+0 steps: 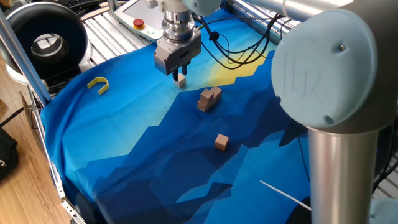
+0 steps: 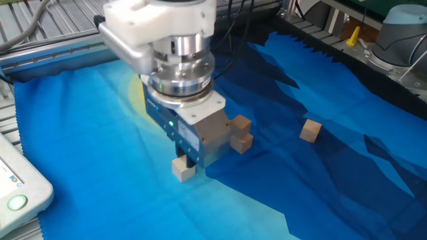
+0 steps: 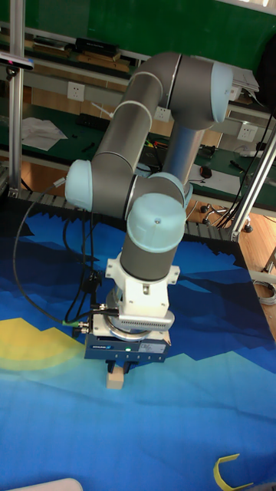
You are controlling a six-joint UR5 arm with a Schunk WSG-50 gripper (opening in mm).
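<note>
A pale wooden cube [image 1: 180,82] lies on the blue cloth near the yellow patch. My gripper [image 1: 180,75] points down right at it, its fingers parted and low about the cube's top. In the second exterior view the cube [image 2: 183,169] shows under the fingertips of the gripper [image 2: 185,160]. How far the fingers reach down its sides is hard to tell. A small cluster of wooden cubes [image 1: 208,99], one resting on top of others, stands close by. One more cube [image 1: 221,142] lies alone on the dark blue part.
A yellow curved strip [image 1: 98,84] lies toward the cloth's left edge. The teach pendant [image 2: 20,183] sits beside the cloth. A thin white rod [image 1: 284,193] lies near the arm's column. Much of the cloth [image 1: 130,180] is bare.
</note>
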